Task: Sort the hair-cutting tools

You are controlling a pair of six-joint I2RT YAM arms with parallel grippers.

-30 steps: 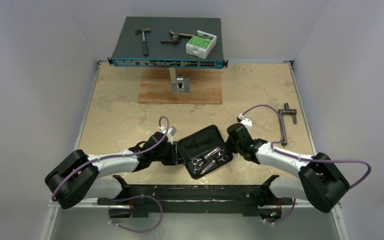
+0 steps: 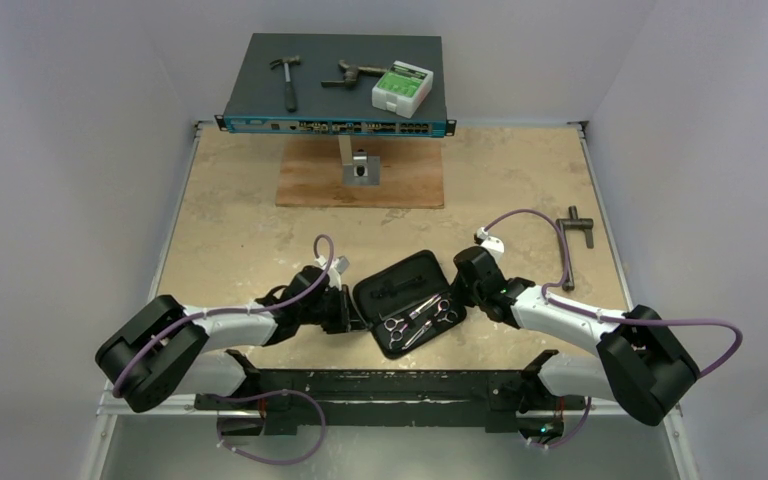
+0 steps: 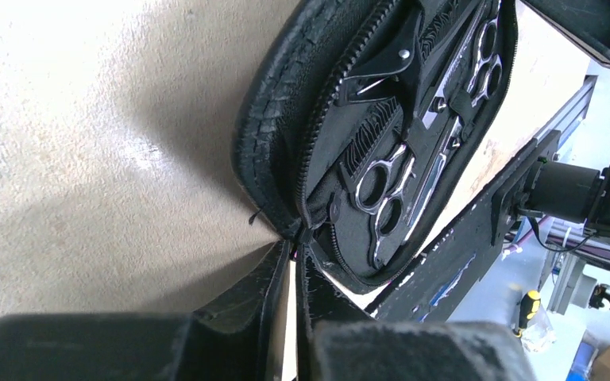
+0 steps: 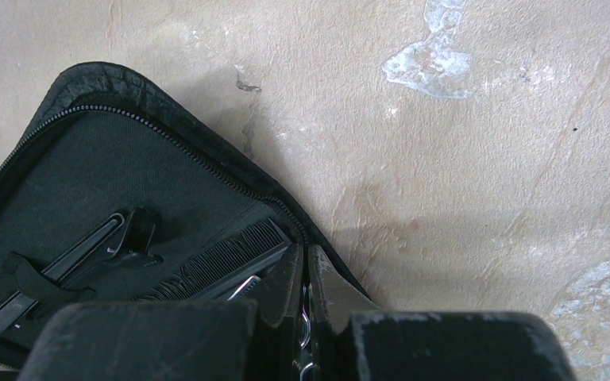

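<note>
An open black zip case [image 2: 422,262] lies flat between the two arms, holding scissors [image 3: 380,208] and other metal tools in its front half. A black comb [image 4: 234,252] lies along its fold, and a long black tool [image 4: 87,248] is strapped in the rear half. My left gripper is shut at the case's left end, its tips by the zipper where the halves join. At the opposite end of the fold, my right gripper is shut over the zipped edge; whether the fabric is between its fingers is unclear.
Behind the case stands a raised dark rack unit [image 2: 330,80] carrying a hammer [image 2: 289,84] and a white-green box [image 2: 402,90]. A metal tool [image 2: 565,250] lies far right. Bare table extends behind the case.
The left arm has shifted slightly, its elbow edging right and its fingertips a little lower at the case's end. My right arm stays in place, and the case has barely moved.
</note>
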